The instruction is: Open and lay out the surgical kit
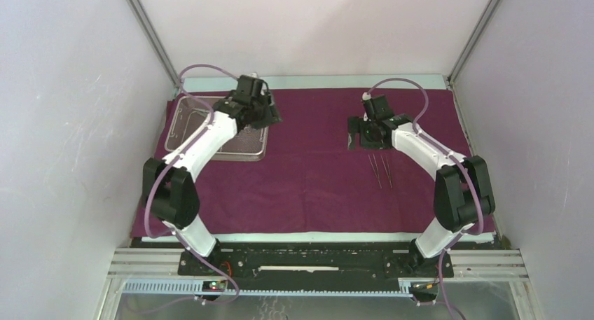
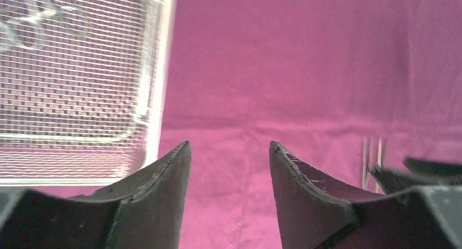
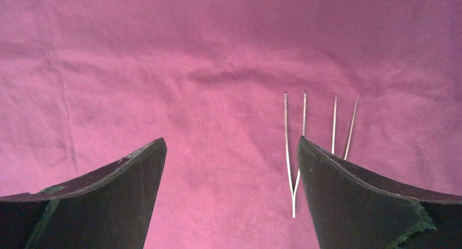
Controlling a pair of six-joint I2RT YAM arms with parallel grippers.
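The metal mesh tray (image 1: 242, 157) lies at the back left, partly covered by my left arm. Scissor-like instruments (image 2: 32, 25) rest inside it, blurred in the left wrist view. My left gripper hangs by the tray's right side, its fingers apart and only cloth showing between them. Two pairs of tweezers lie side by side on the cloth at the right: one (image 3: 287, 145) shows nearly whole, the other (image 3: 334, 123) is partly hidden behind a finger. Above and to their left, my right gripper is open and empty.
A maroon cloth (image 1: 308, 194) covers the table, lightly creased. Its middle and front are bare between the tray and the tweezers. Walls (image 1: 63, 124) rise on both sides and at the back.
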